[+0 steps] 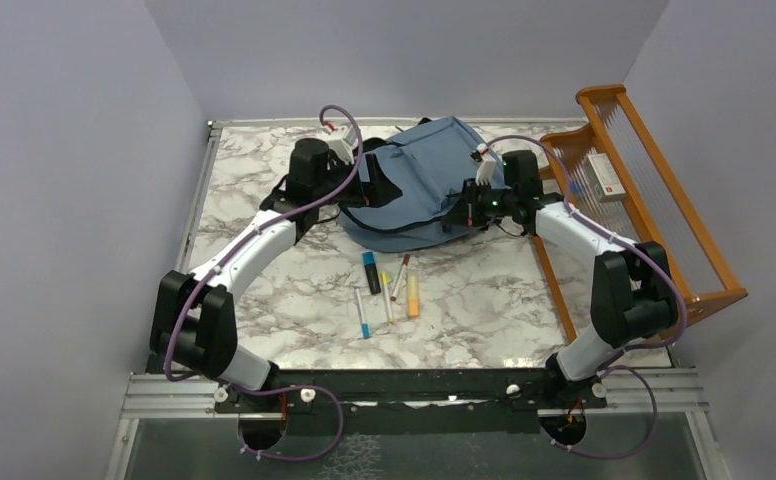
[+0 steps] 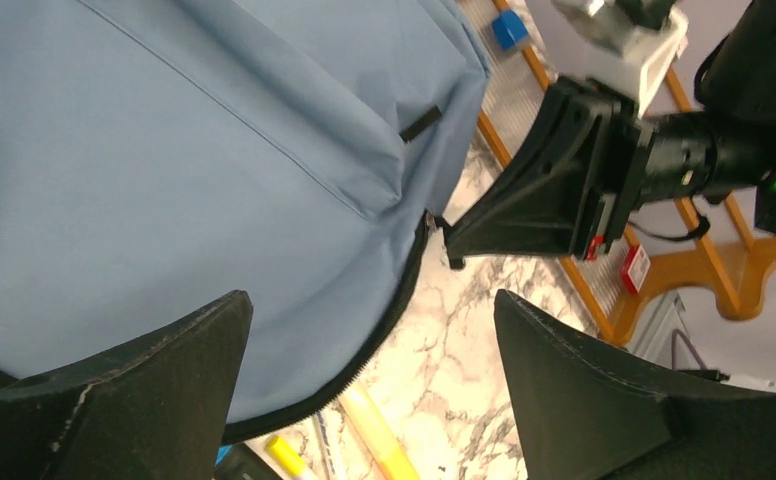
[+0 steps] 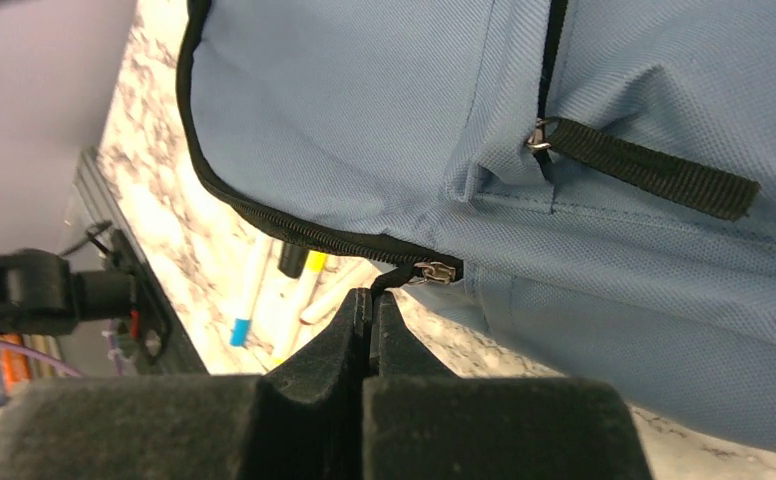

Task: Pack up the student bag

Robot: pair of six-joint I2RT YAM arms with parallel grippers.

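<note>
The blue student bag (image 1: 414,170) lies flat at the back of the table, its black zipper (image 3: 294,228) curving along the front edge. At the zipper's right end, the metal slider (image 3: 436,272) has a short black pull tab (image 3: 392,278) that runs in between the fingertips of my right gripper, which is shut on it. Over the bag's left part hangs my left gripper, wide open and empty. In front of the bag lie a black marker with blue cap (image 1: 371,273), a yellow tube (image 1: 412,295) and several thin pens (image 1: 387,297).
A slanted wooden rack (image 1: 664,190) stands at the right, holding a white box (image 1: 604,177). A second zipper pull (image 3: 654,168) lies on the bag. Bare marble table (image 1: 294,315) is free at the front left.
</note>
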